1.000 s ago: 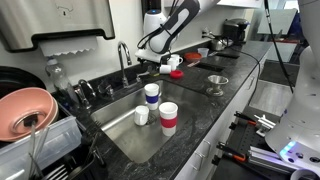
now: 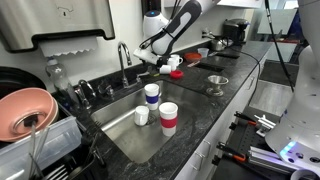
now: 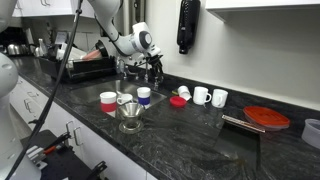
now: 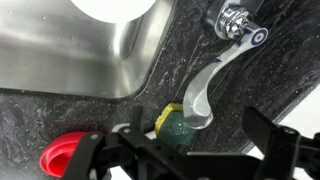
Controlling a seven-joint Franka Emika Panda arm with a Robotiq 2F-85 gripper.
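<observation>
In the wrist view my gripper is open above the dark counter behind the sink. A green and yellow sponge [image 4: 175, 126] shows between its black fingers, partly covered by the gripper's body. Just beyond lies the curved metal faucet lever [image 4: 204, 88], its end close over the sponge. A red bowl [image 4: 62, 153] is at the lower left, and a white cup in the sink [image 4: 118, 6] is cut off at the top. The white arm [image 2: 155, 27] reaches over the counter past the faucet [image 2: 123, 57] in exterior view 1.
Two cups with coloured bands, one red-banded [image 2: 169, 118] and one purple-banded [image 2: 152, 94], stand around the sink [image 2: 130, 130]. White mugs [image 3: 201, 96] are near the back wall. A metal cup [image 3: 130, 117] occupies the front edge. Much of the counter's right side is clear.
The arm's end has tilted and shifted slightly near the faucet. The cups and other objects have not moved.
</observation>
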